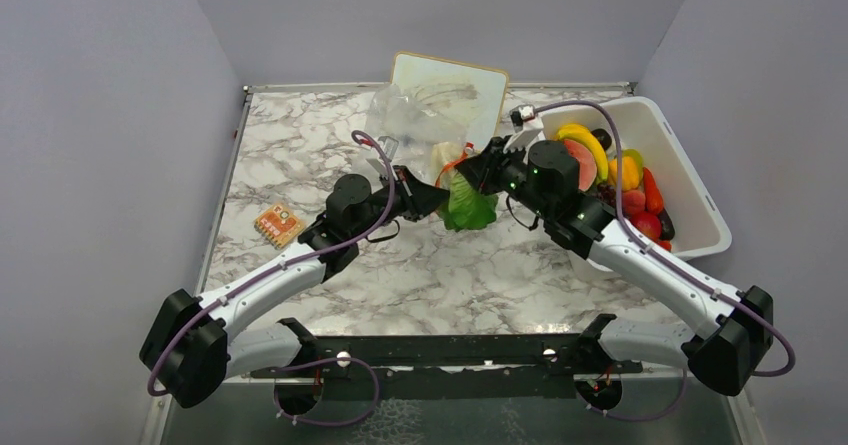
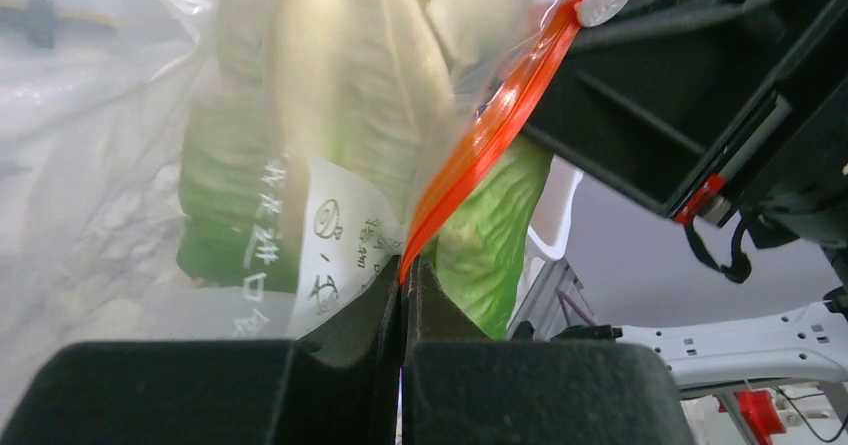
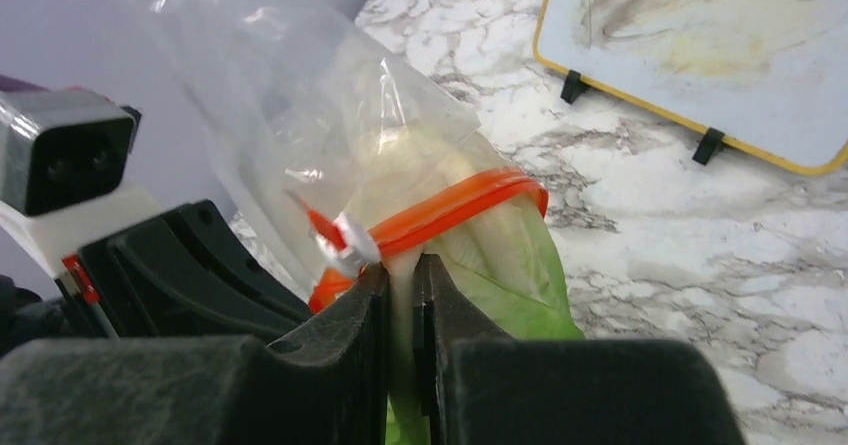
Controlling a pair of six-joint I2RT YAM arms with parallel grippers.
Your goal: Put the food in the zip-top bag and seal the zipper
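A leafy green vegetable [image 1: 468,210], pale at its stem end, sits partly inside the clear zip top bag [image 1: 400,113], its green leaves sticking out of the mouth. The bag's orange zipper strip [image 2: 490,143] with a white slider [image 2: 604,1] runs across the vegetable. In the left wrist view, my left gripper is shut on the end of that strip. My right gripper is closed around a pale rib of the vegetable, just below the strip in the right wrist view. The rest of the bag's rim is partly hidden by the arms.
A white bin [image 1: 697,203] of several fruits and vegetables stands on the right. Behind the bag lies a whiteboard [image 1: 485,90] with a yellow edge. An orange notebook [image 1: 279,224] rests on the left. The marble table [image 1: 440,290] is bare in front.
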